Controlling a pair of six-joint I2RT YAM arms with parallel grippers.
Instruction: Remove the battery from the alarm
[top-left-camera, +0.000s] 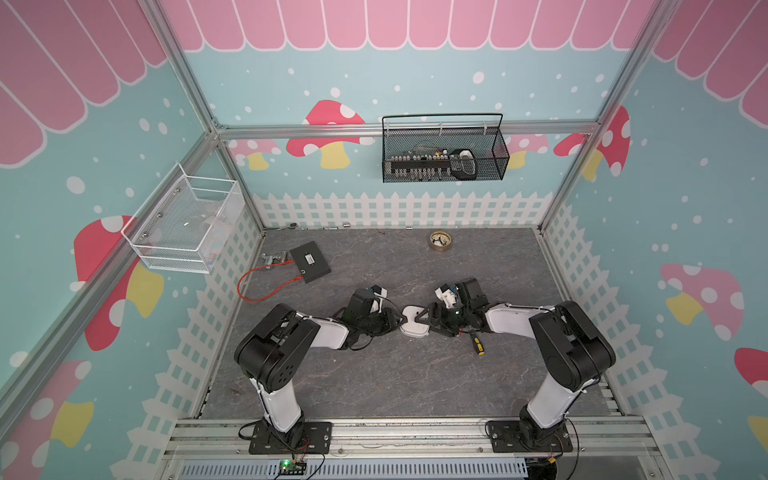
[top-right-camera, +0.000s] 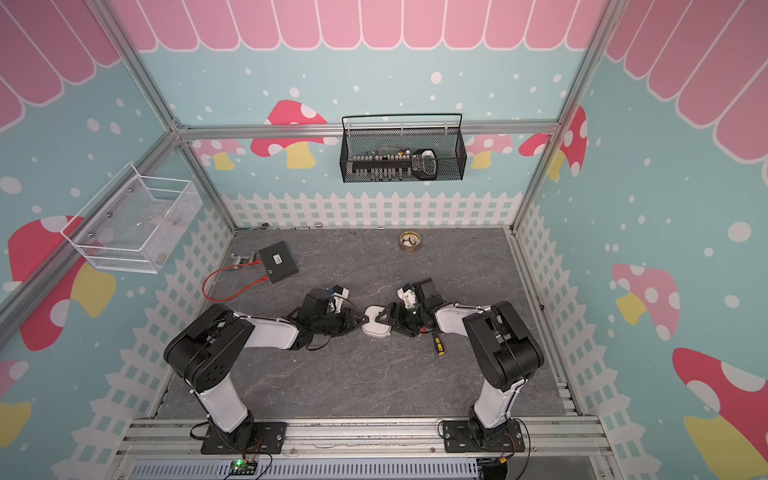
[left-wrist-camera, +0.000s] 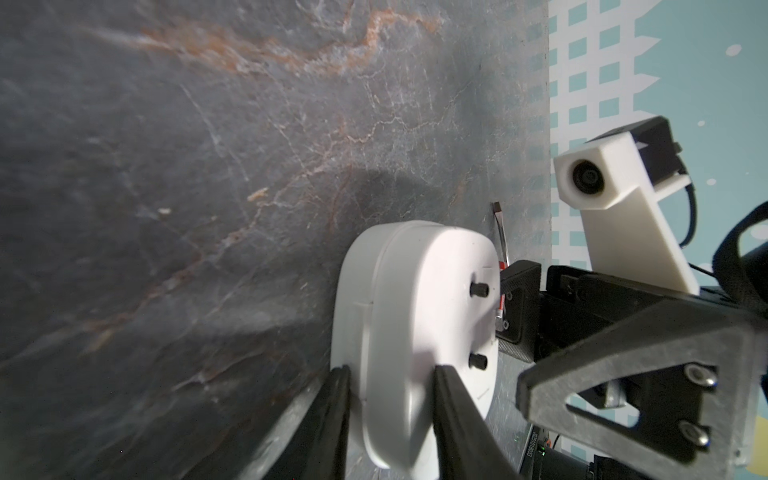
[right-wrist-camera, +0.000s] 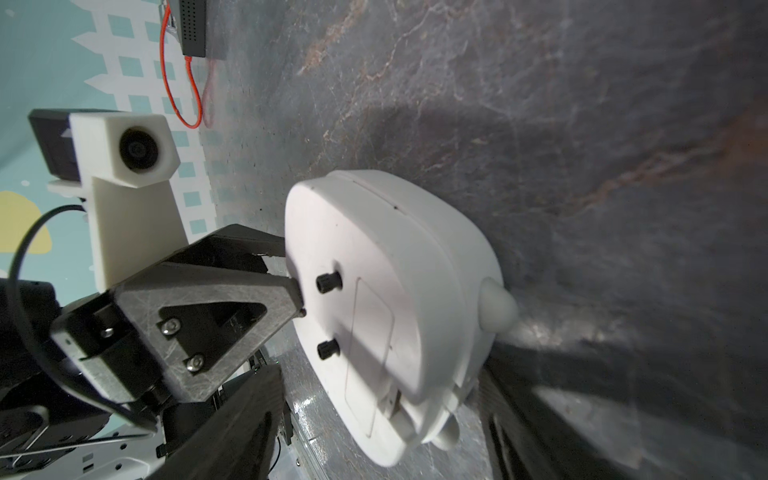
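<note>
Between the grippers a white alarm (top-left-camera: 414, 321) is held above the grey tabletop by my left gripper. In the left wrist view its casing (left-wrist-camera: 456, 264) fills the space between my left gripper's (left-wrist-camera: 392, 380) fingertips, which reach over its near end. The right wrist view shows two black posts and an outlined panel on its face (right-wrist-camera: 376, 296). My right gripper stands open around the alarm's near end. Whether it touches the casing is unclear. A battery cannot be made out.
A screwdriver (top-left-camera: 478, 344) lies beside the right gripper. A tape roll (top-left-camera: 440, 240) is at the back, a dark box (top-left-camera: 309, 260) with a red cable at the back left. Baskets hang on the walls. The front middle is clear.
</note>
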